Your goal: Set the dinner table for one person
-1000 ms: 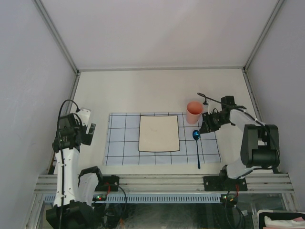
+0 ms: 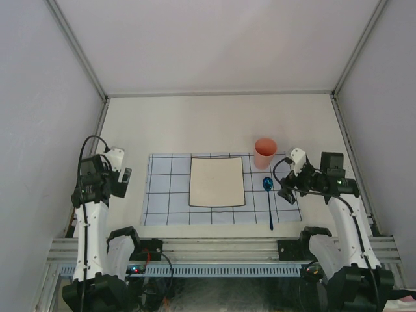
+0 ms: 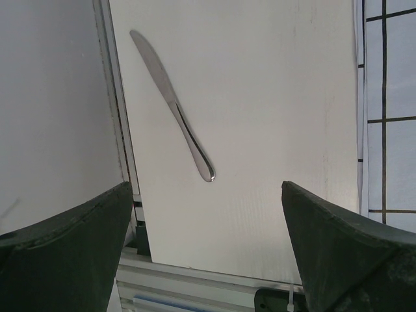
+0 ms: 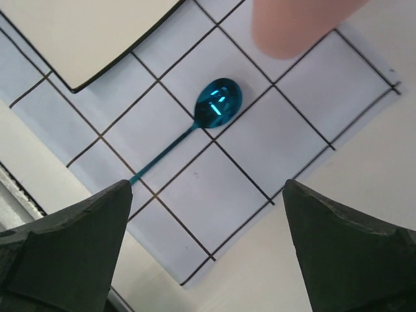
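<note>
Spread on the table is a white placemat with a dark grid (image 2: pixel 168 185), and a square cream plate (image 2: pixel 217 182) sits at its middle. A pink cup (image 2: pixel 264 153) stands upright at the mat's back right corner. Right of the plate lies a blue spoon (image 4: pixel 218 103), bowl toward the cup, handle reaching past the mat's front edge. My right gripper hangs open and empty over the right of the mat, beside the spoon. At the far left, my left gripper is open above a silver knife (image 3: pixel 174 107) on bare table; the arm hides the knife from the top.
Walls close in on the left and right, with a metal rail (image 2: pixel 221 244) along the front. The table behind the mat (image 2: pixel 188 123) is clear.
My right arm has drawn back toward the front right, and its gripper has moved away from beside the cup. The left arm, cup, spoon and plate have stayed put.
</note>
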